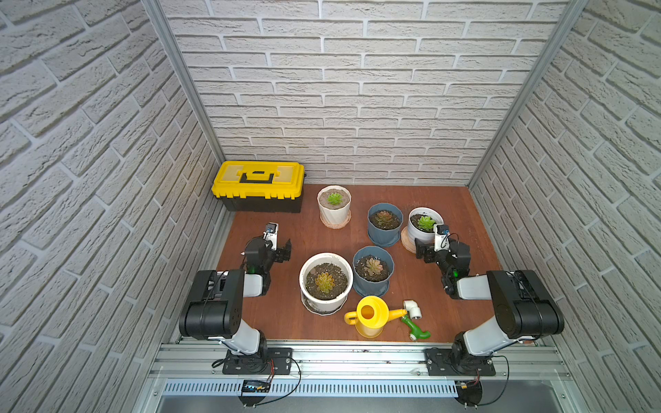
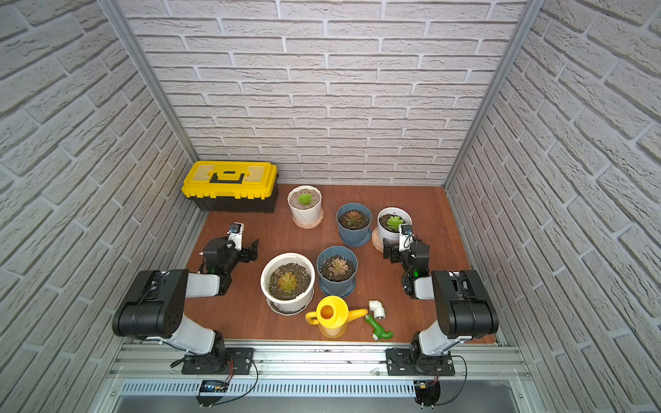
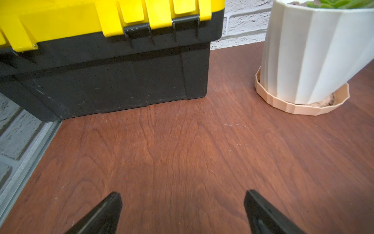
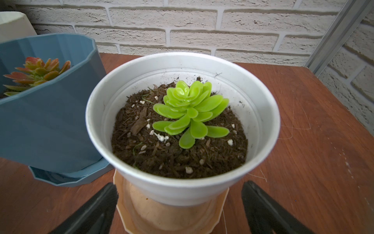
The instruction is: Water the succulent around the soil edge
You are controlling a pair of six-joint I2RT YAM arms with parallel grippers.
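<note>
A yellow watering can (image 1: 371, 316) stands at the front centre, spout to the right. Succulents grow in soil in five pots: a large white pot (image 1: 310, 296) front left, two blue-grey pots (image 2: 337, 278) (image 2: 354, 230), a white pot (image 3: 311, 58) at the back, and a small white pot (image 4: 175, 189) at back right. My left gripper is open and empty over bare table at the left, facing the toolbox. My right gripper is open and empty, just in front of the small white pot.
A yellow-and-black toolbox (image 1: 258, 199) sits at the back left. A white pipe elbow (image 1: 412, 308) and a green nozzle-like piece (image 1: 416, 329) lie right of the can. Free table (image 3: 175, 156) shows at the left and far right.
</note>
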